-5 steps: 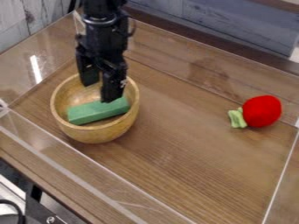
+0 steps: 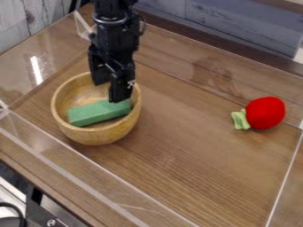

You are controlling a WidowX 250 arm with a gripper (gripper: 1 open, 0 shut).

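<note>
My gripper [image 2: 113,69], black, hangs with its fingers open at the back of a round wooden bowl [image 2: 69,89]. A green rectangular block [image 2: 99,112] lies tilted inside the bowl, just in front of the gripper. Nothing shows held between the fingers.
A red round object [image 2: 267,113] with a small pale green piece [image 2: 238,119] beside it lies on the right of the wooden table [image 2: 196,168]. The middle and front of the table are clear.
My gripper has moved a little to the right. The bowl and green block show little change.
</note>
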